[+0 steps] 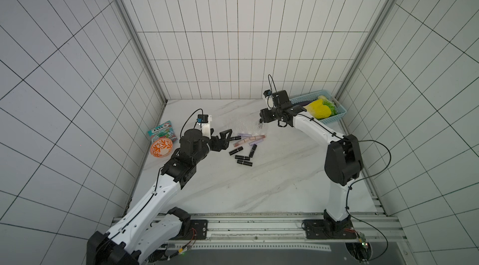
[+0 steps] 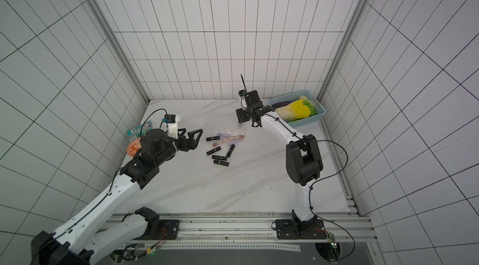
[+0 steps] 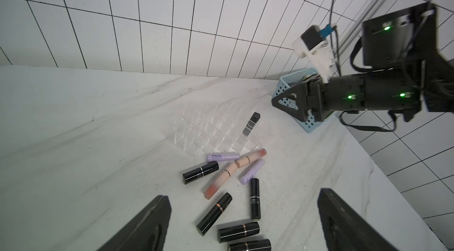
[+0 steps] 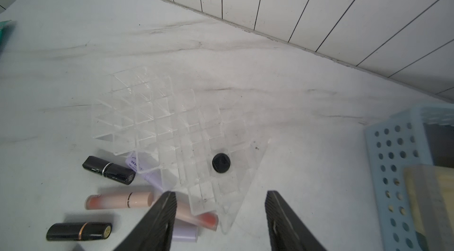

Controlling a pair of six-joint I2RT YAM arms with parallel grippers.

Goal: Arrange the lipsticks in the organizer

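A clear organizer (image 4: 175, 123) with rows of compartments lies on the marble table. One black lipstick stands upright in a compartment near its right end; the left wrist view shows this standing lipstick (image 3: 251, 123) side-on. Several lipsticks lie loose before the organizer: black ones, pink tubes (image 3: 220, 180) and lilac tubes (image 3: 252, 171). My right gripper is open, apart from the standing lipstick, with nothing between its fingers. My left gripper stands open and empty to the left of the loose lipsticks.
A blue basket (image 1: 340, 116) with vegetables stands at the back right, close to my right arm. At the left lie a packet (image 1: 162, 129) and an orange round item (image 1: 161, 147). The table's front and right parts are clear.
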